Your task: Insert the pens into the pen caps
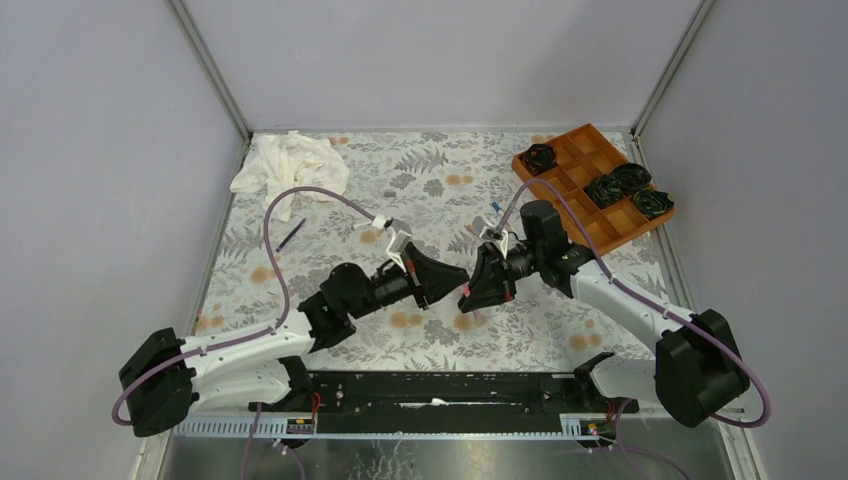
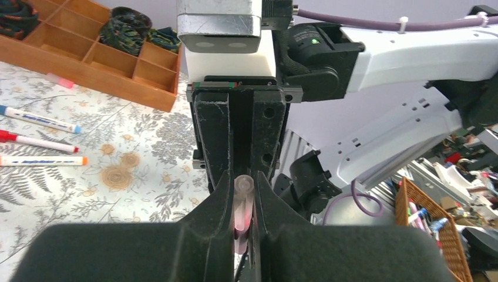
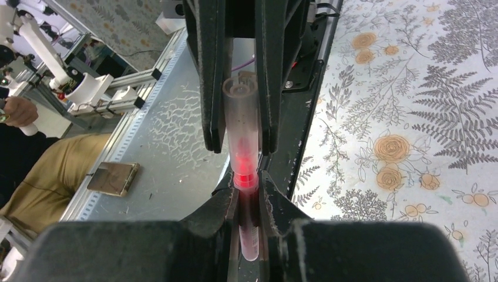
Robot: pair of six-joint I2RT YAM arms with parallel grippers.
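In the top view my left gripper [image 1: 440,285] and right gripper [image 1: 470,290] meet low in the middle. My left gripper is shut on a translucent pink pen piece [image 2: 242,202]. In the right wrist view an upright translucent tube [image 3: 241,120] with red inside stands in line with a pink lower section [image 3: 249,238]. The left gripper's fingers are at the upper part, the right gripper round the lower part; whether the right one grips it firmly is unclear. Loose pens [image 2: 41,161] lie on the table.
A wooden compartment tray [image 1: 570,185] with dark crumpled items is at the back right. A white cloth [image 1: 290,165] lies back left, a dark pen [image 1: 290,235] below it. The back middle of the table is mostly clear.
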